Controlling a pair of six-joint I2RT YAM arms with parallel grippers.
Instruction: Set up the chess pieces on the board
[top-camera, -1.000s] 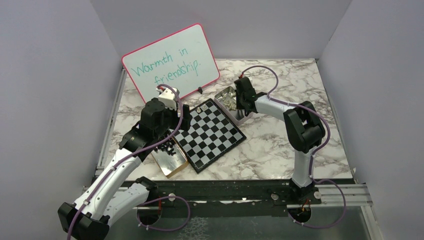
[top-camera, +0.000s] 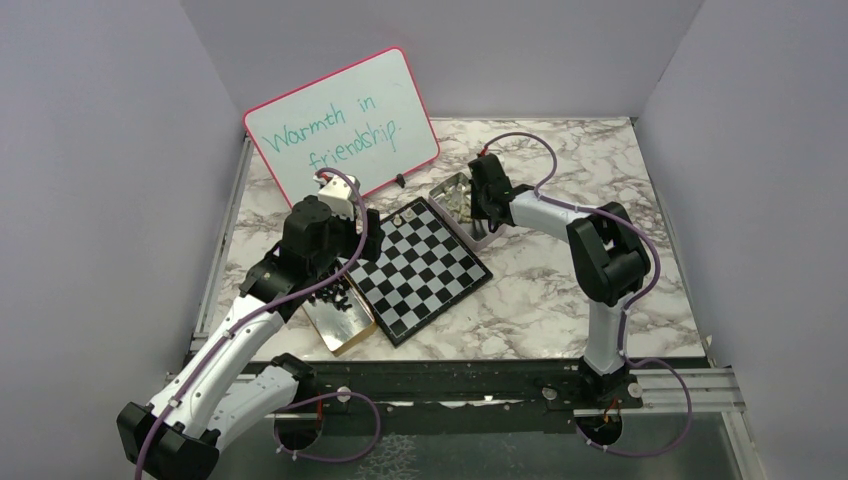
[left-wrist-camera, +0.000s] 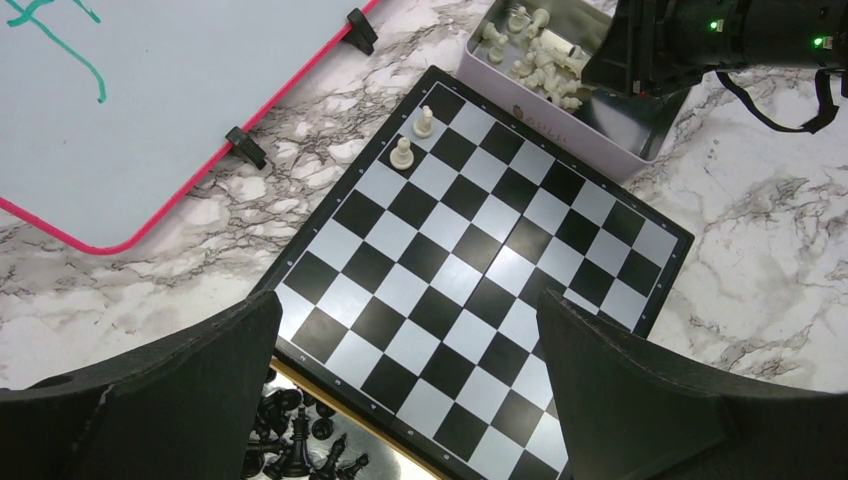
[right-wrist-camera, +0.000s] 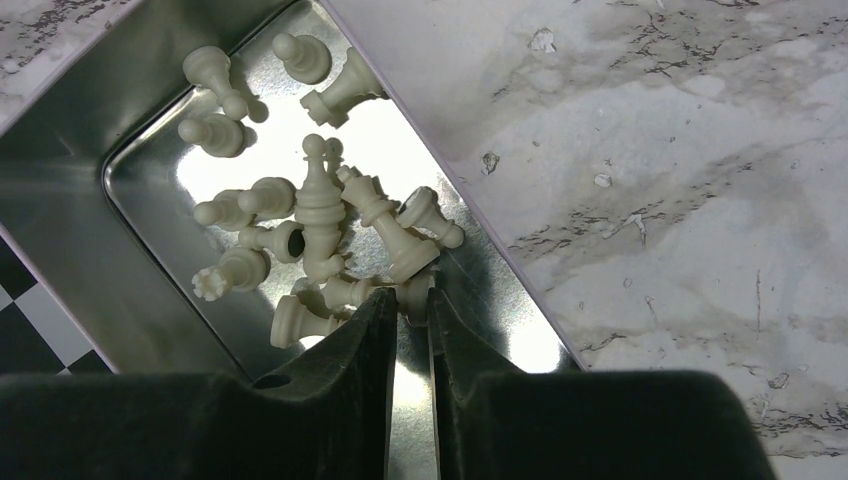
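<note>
The chessboard (top-camera: 420, 285) lies mid-table; two white pieces (left-wrist-camera: 402, 155) stand at its far corner. A metal tin (right-wrist-camera: 480, 270) holds white pieces, many lying on their sides. My right gripper is down in it, its fingertips close together at a lying white piece; whether they grip it I cannot tell. My left gripper is open above the board with nothing between its fingers. Black pieces (left-wrist-camera: 298, 445) lie in a second tin beside the board.
A whiteboard (top-camera: 340, 100) with green writing and clips lies behind the board. The marble table (top-camera: 560, 310) is clear right of the board and tin.
In the top view hardly anything differs from a second ago; the right gripper stays over the tin and the left arm is still.
</note>
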